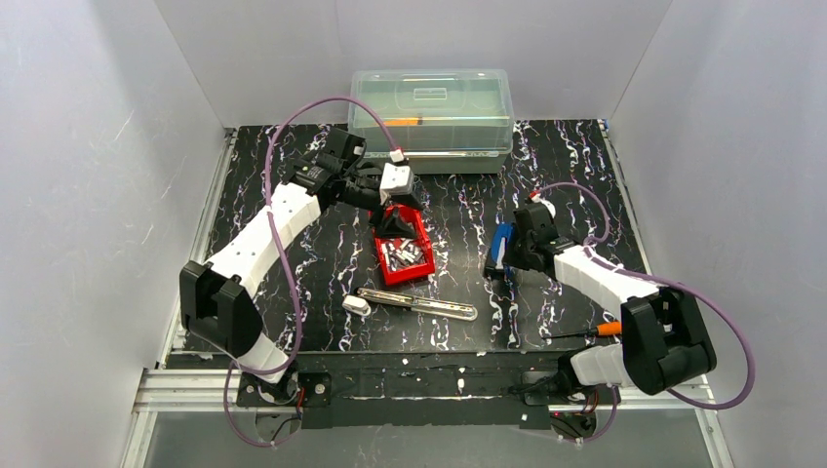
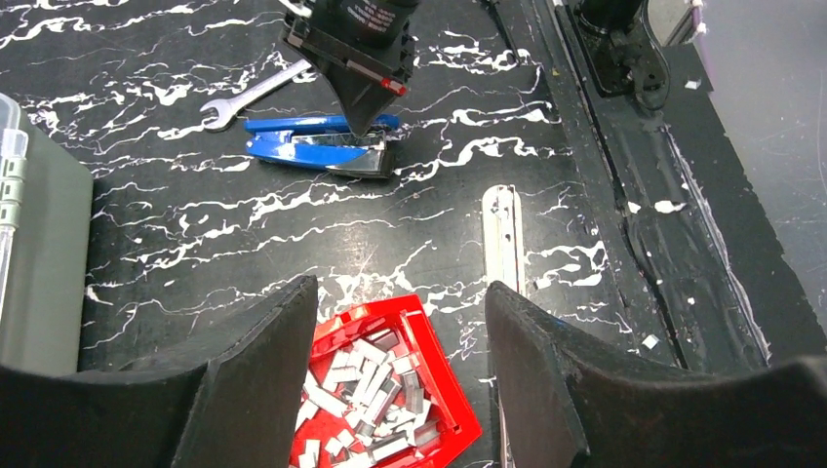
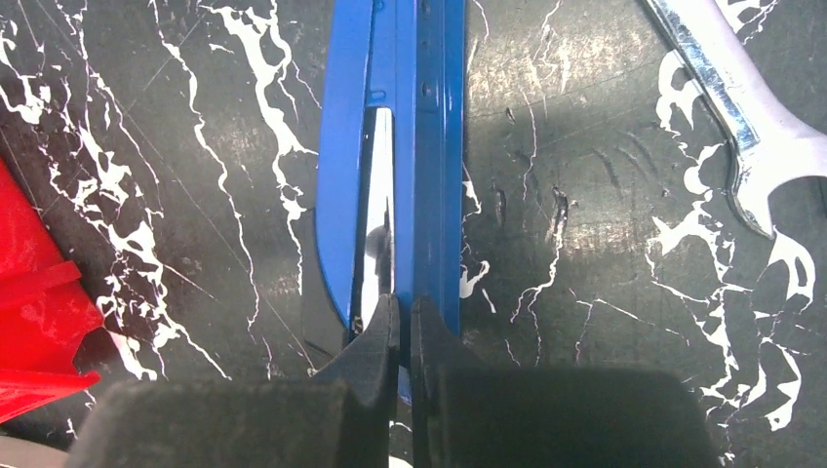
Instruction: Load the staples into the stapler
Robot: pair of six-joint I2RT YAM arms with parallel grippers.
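The blue stapler (image 1: 500, 247) lies on the dark marbled table right of centre, its long blue body (image 3: 429, 185) running away from me in the right wrist view. My right gripper is shut on the stapler, its fingertips close together on a thin blue part; the exact grip is partly hidden. A red tray (image 2: 454, 414) holds many small loose staple strips (image 2: 375, 400). Over the tray's far end is my left gripper, open, with nothing between its widely parted fingers.
Near the front lie a long metal knife-like tool (image 1: 444, 308) and a small white object (image 1: 357, 305). A screwdriver (image 1: 607, 330) rests at the right front, a wrench (image 2: 226, 107) beyond the stapler. A clear-lidded box (image 1: 430, 107) stands at the back. Bare table separates tray and stapler.
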